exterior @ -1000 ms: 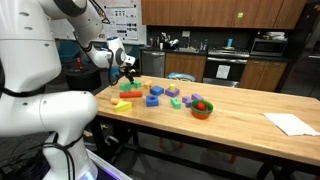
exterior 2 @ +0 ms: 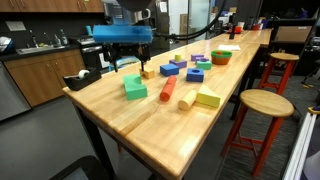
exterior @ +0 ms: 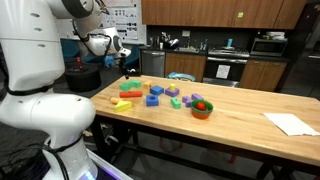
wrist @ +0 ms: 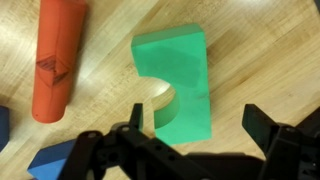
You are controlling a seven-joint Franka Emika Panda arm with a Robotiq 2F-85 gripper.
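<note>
A green block with a curved notch (wrist: 195,85) lies on the wooden table, below my gripper in the wrist view. The gripper is open, one black finger to either side of the block's near end, and nothing is held. Exterior view 2 shows the same green block (exterior 2: 135,88) on the table near its left edge, with the gripper above it. Left of the block in the wrist view are a red cylinder (wrist: 57,60) and a blue block (wrist: 52,160), partly cut off by the frame.
Near the green block lie a yellow wedge (exterior 2: 208,97) and a yellow cylinder (exterior 2: 188,101). Several other coloured blocks stand farther along, before a green bowl (exterior: 202,113) with red contents. Beyond the bowl, the table is clear up to a white sheet (exterior: 291,124).
My gripper has risen from low by the green block and shifted slightly left in exterior view 1. The other blocks look unmoved.
</note>
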